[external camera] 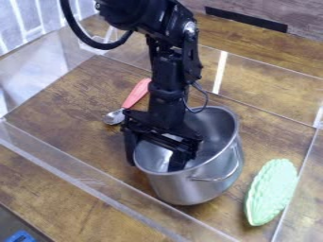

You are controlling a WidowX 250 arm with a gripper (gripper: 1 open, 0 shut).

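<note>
A black robot arm reaches down from the top centre, its gripper (161,149) astride the left rim of a steel pot (202,186) in the middle right of the view. The gripper's lower end is partly hidden by the pot's rim and is dark against the shadowed interior, so whether it is holding something cannot be told. The pot stands upright on the wooden table, with a wire handle on its near right side.
A pale green leaf-shaped object (271,194) lies right of the pot. A pink-handled utensil (135,95) lies behind it to the left. Clear panel edges cross the table (63,132); the left of the table is mostly bare. A blue object (18,236) sits at the lower left corner.
</note>
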